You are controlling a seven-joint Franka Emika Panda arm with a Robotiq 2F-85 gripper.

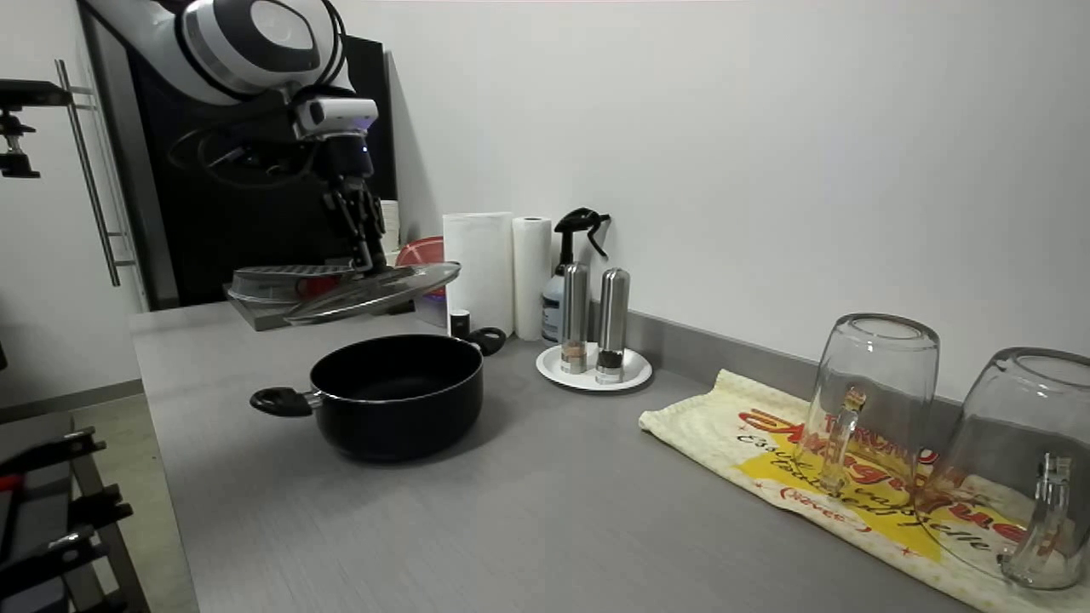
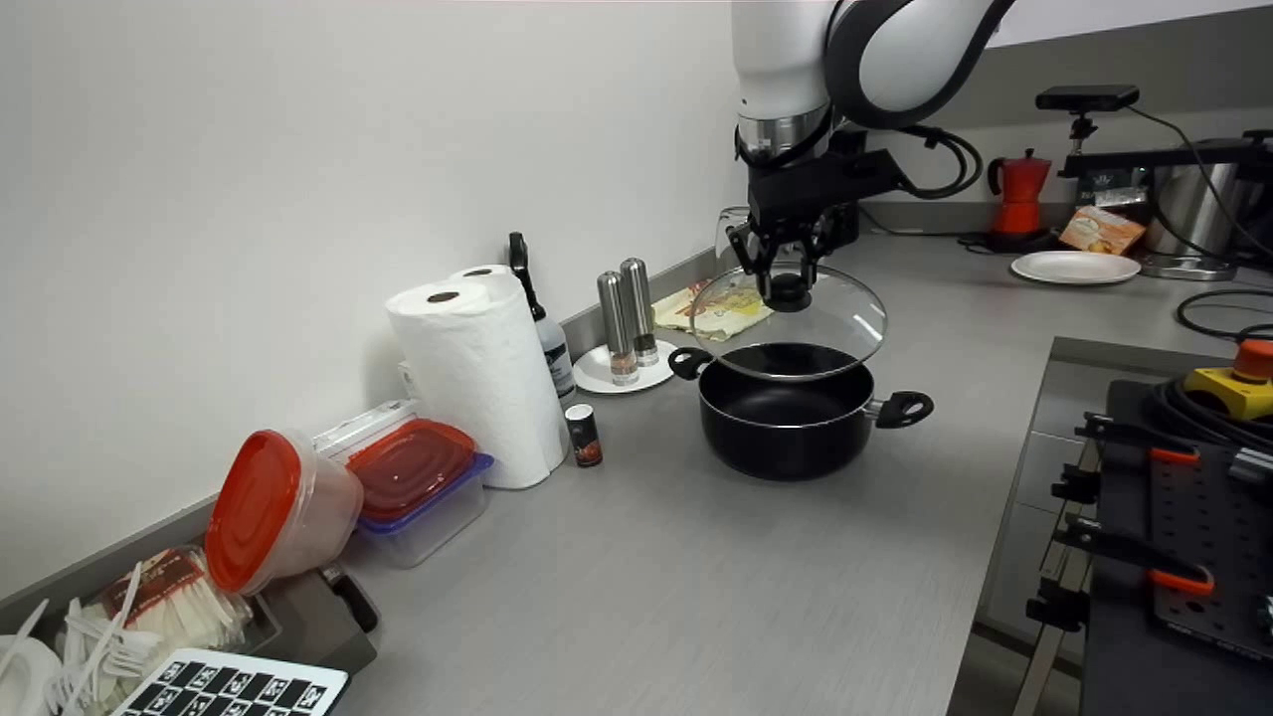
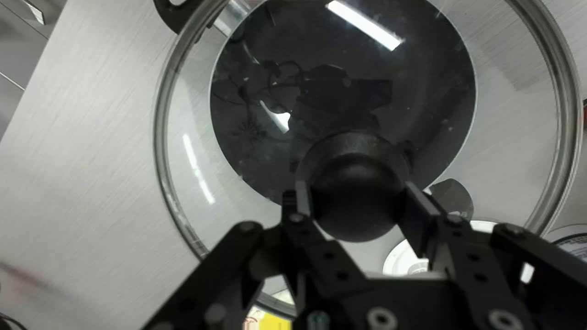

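My gripper is shut on the black knob of a round glass lid with a metal rim. In exterior view 1 the lid hangs tilted in the air, apart from the pot and higher than its rim. The black two-handled pot stands on the grey counter, empty as far as its inside shows. In exterior view 2 the lid overlaps the upper part of the pot. Through the glass in the wrist view, the pot's dark inside shows off-centre under the lid.
Beside the pot, two metal grinders stand on a white plate. Paper towel rolls, a spray bottle and a small jar stand near the wall. Upturned glass mugs rest on a cloth. The front counter is clear.
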